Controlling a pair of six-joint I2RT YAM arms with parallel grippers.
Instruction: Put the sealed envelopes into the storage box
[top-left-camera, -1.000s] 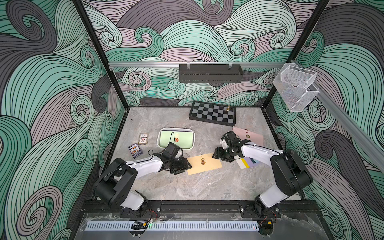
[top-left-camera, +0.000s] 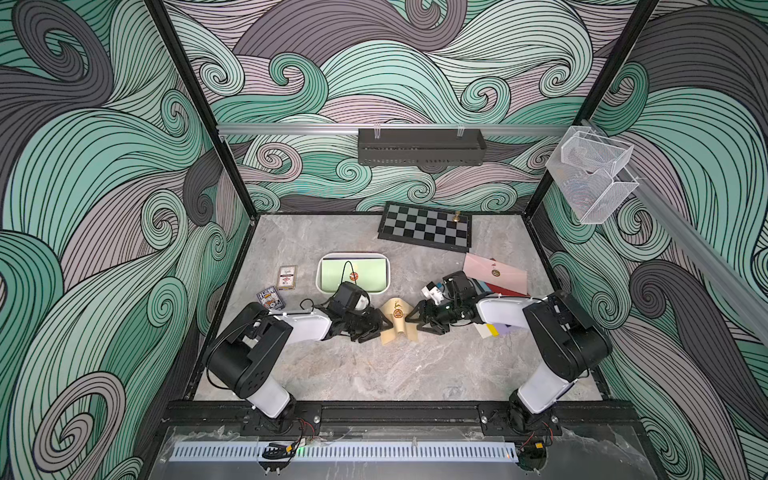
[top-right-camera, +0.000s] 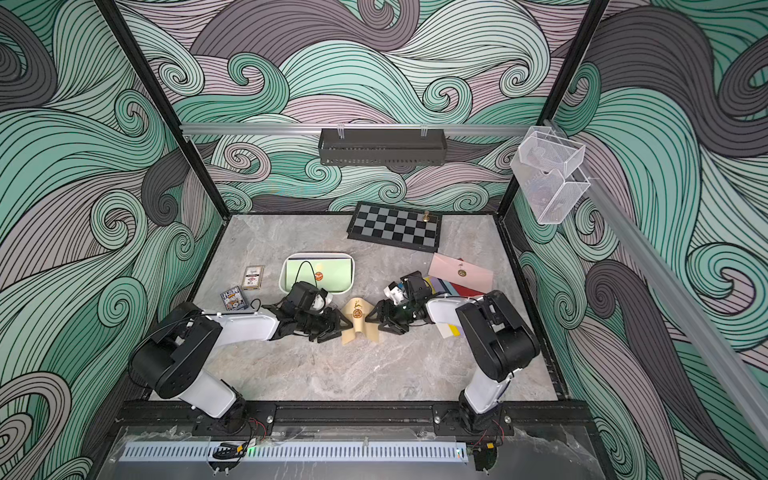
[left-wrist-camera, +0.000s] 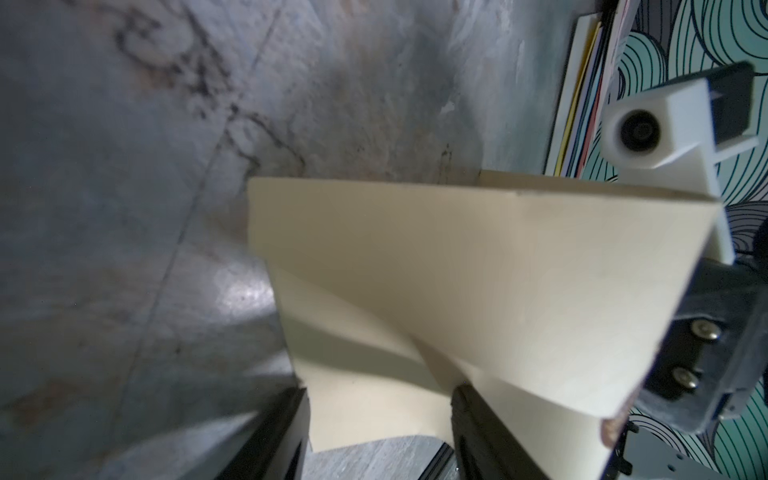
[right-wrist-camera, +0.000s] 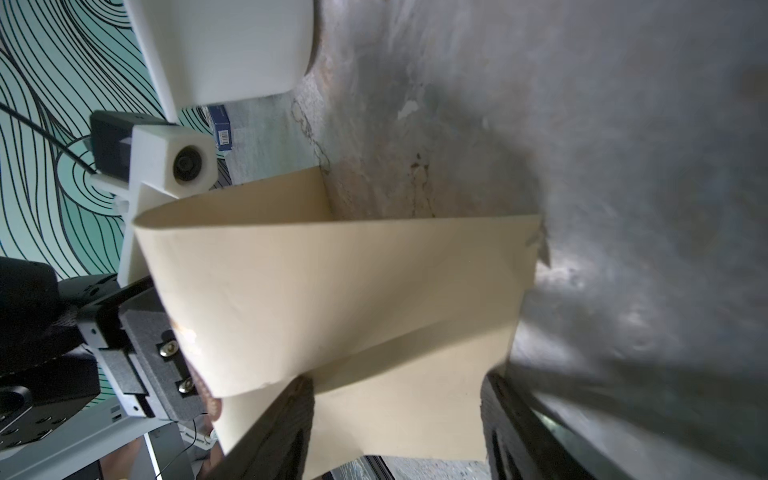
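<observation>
A cream envelope (top-left-camera: 398, 315) with a round seal is bent into an arch at mid-table, its two ends spread outwards. From the left my left gripper presses in on one end; from the right my right gripper meets the other. Both are open, fingers apart, with the paper spanning in front of them. The white storage box (top-left-camera: 388, 273) stands behind my left arm with a green envelope (top-left-camera: 334, 274) in it. Right of centre, a pink envelope (top-left-camera: 508, 274) and a red one (top-left-camera: 505, 290) lie in a fanned pile, partly hidden by my right arm.
A chessboard (top-left-camera: 424, 226) lies at the back, a small gold piece on it. Two card packs (top-left-camera: 286, 277) sit on the left. A white wire basket (top-left-camera: 592, 176) hangs at the right wall. The front of the table is clear.
The cream envelope was flat a second ago and has buckled upward into an arch. My right gripper has moved left and my left gripper slightly right, narrowing the gap between them.
</observation>
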